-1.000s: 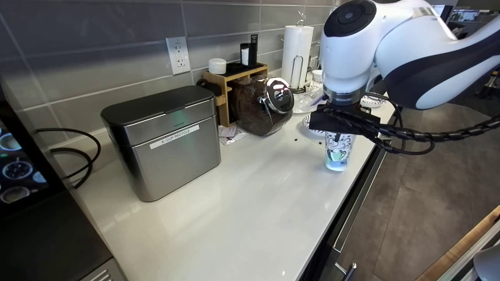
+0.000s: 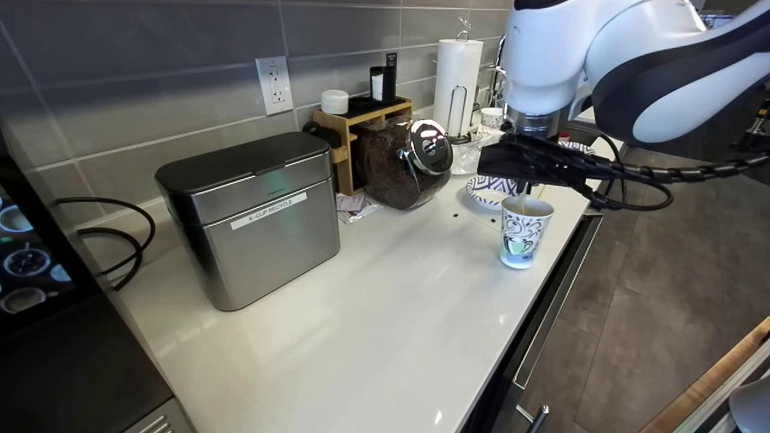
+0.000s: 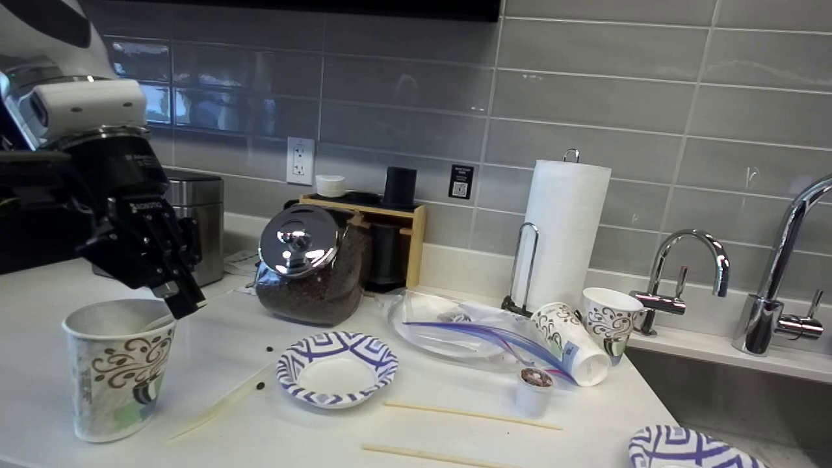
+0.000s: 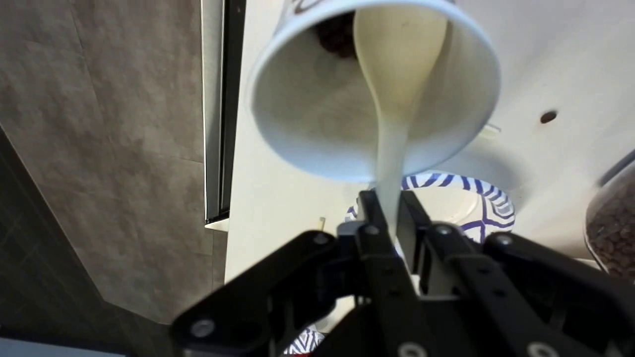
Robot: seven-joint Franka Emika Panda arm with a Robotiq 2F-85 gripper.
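Observation:
A pale plastic spoon [image 4: 396, 65] reaches bowl-first into a patterned paper cup [image 3: 117, 382], its handle held in my gripper. The black fingers are shut on that handle, just above the cup's rim. Dark coffee beans [image 4: 338, 36] show at the bottom of the cup, partly behind the spoon. In exterior view 1 the cup [image 2: 523, 234] stands near the counter's front edge beneath the gripper. Whether the spoon's bowl carries any beans cannot be seen.
Beside the cup are a patterned paper bowl [image 3: 337, 370] and loose beans [image 3: 260, 385]. A tilted jar of beans [image 3: 308, 285] stands behind. Thin sticks [image 3: 472, 416] and a small pod [image 3: 534, 392] lie to the right. Counter [image 2: 346, 325] before the steel bin is clear.
The gripper has risen relative to the cup, uncovering its rim and part of the spoon handle. The cup has shifted slightly toward the exterior view 1 camera.

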